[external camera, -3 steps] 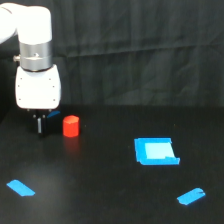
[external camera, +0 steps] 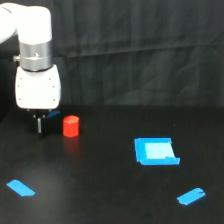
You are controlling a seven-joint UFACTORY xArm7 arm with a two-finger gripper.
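Observation:
My white arm reaches down at the left of the camera view, with the gripper [external camera: 41, 124] at its lower end, low over the black table. The gripper's fingers are small and dark against the dark background, so how its fingers stand cannot be made out. A red block [external camera: 71, 126] sits on the table just right of the gripper, with a small gap between them. A blue strip [external camera: 53, 114] shows in part behind the gripper.
A blue-edged square [external camera: 158, 150] with a white middle lies right of centre. Flat blue pieces lie at the front left [external camera: 20, 188] and front right [external camera: 190, 196]. Bare black table [external camera: 105, 180] stretches between them. A dark curtain [external camera: 140, 50] hangs behind.

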